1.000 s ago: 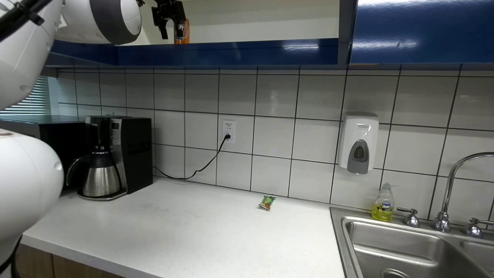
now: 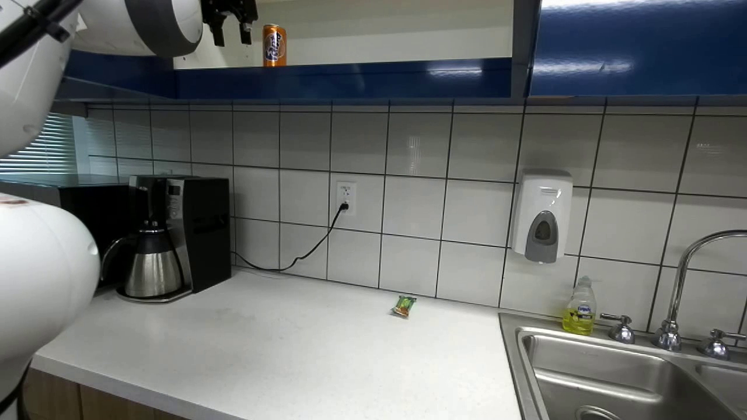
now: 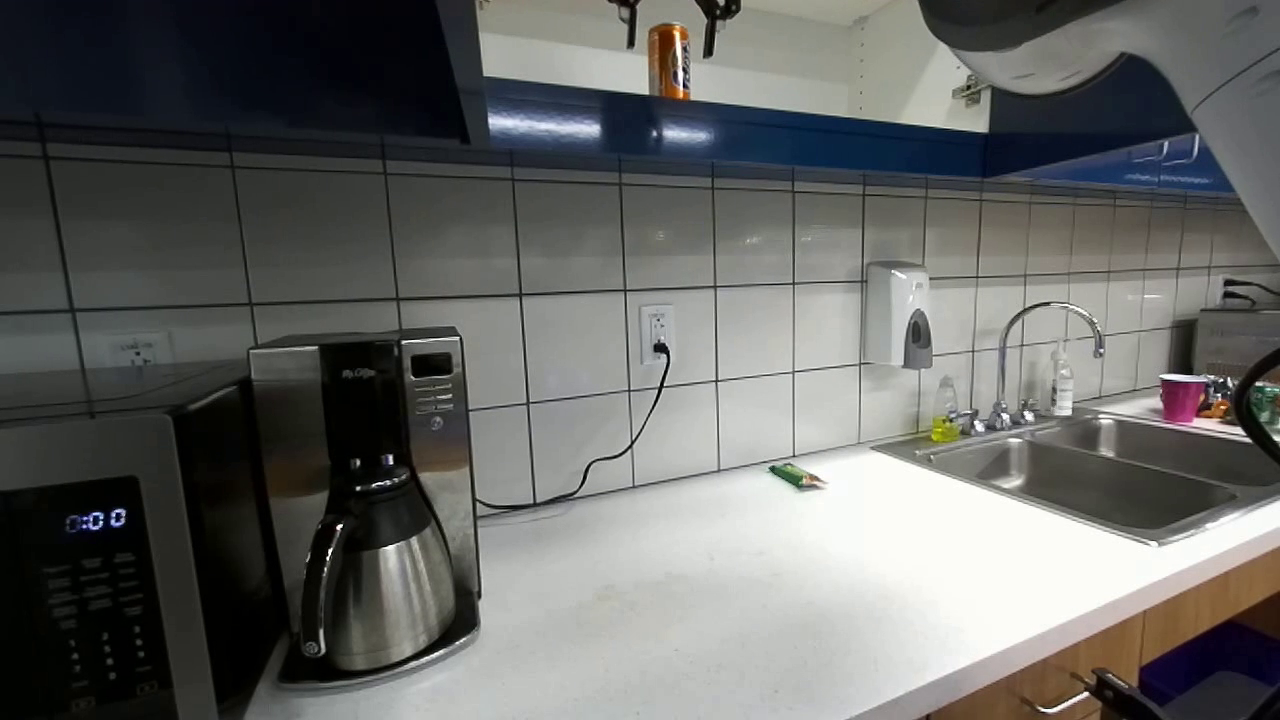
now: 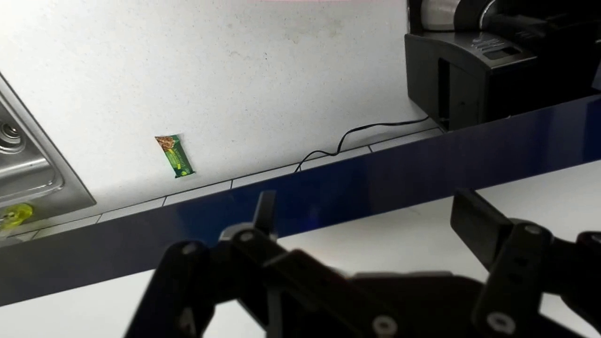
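Note:
An orange soda can point(image 2: 275, 46) stands upright on the cabinet shelf, near its front edge. My gripper point(image 2: 231, 38) is open and empty, just left of the can in exterior view 1, with a gap showing between them. In exterior view 2, the can point(image 3: 669, 61) appears below and between the spread fingers point(image 3: 713, 36). The wrist view shows the fingers wide apart above the shelf edge; the can cannot be made out there. A green snack bar point(image 4: 177, 155) lies on the counter below, close to the tiled wall.
The shelf's blue front edge point(image 2: 343, 80) runs beneath the can. On the counter are a coffee maker point(image 3: 372, 504) and a microwave point(image 3: 108, 540). A soap dispenser point(image 2: 543, 217) hangs on the wall left of the sink point(image 2: 602, 364). Most of the counter's middle is bare.
In exterior view 1, my gripper has moved left and up. It covered part of the can before, and now the can is in clear view. The can and the snack bar have stayed put.

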